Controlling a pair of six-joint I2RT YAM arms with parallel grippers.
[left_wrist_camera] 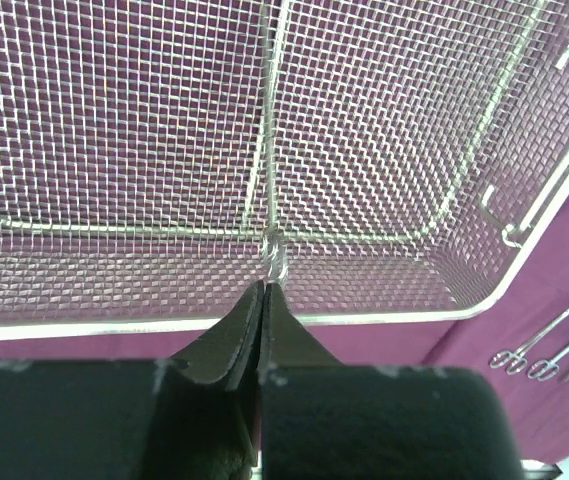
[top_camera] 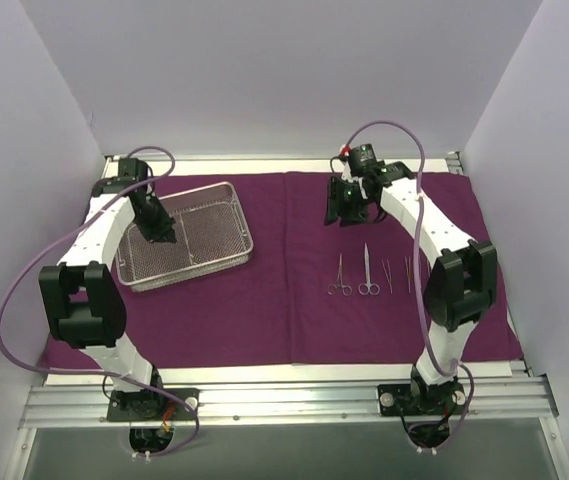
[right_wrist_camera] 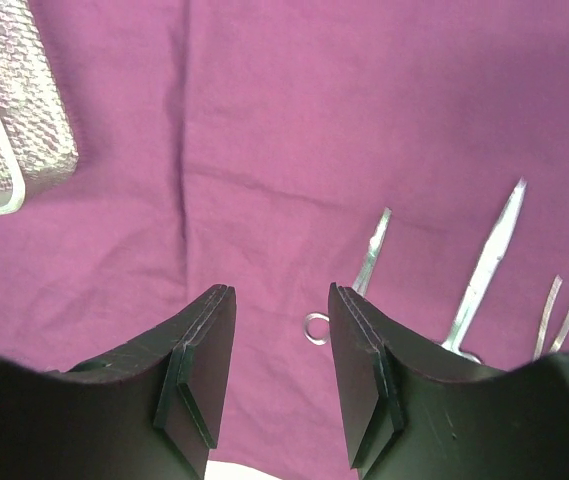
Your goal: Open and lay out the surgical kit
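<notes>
A wire mesh tray (top_camera: 244,250) lies on the left of the purple cloth. Over it, my left gripper (top_camera: 167,238) is shut; in the left wrist view its tips (left_wrist_camera: 266,287) appear in front of the tray's near wall, with nothing visible between them. The mesh floor (left_wrist_camera: 114,130) in that view is bare apart from a thin divider strip (left_wrist_camera: 268,120). My right gripper stands open and empty above the cloth. Beyond its fingers show a clamp-like tool (right_wrist_camera: 371,255), scissors (right_wrist_camera: 489,255) and tweezers (right_wrist_camera: 564,315). One finger partly covers the clamp-like tool.
The instruments lie in a row on the cloth's right half: clamp-like tool (top_camera: 340,275), scissors (top_camera: 367,270), tweezers (top_camera: 388,273) and more thin tools (top_camera: 409,272), partly behind the right arm. Bare cloth (top_camera: 284,300) lies between tray and row. Walls stand left, right and behind.
</notes>
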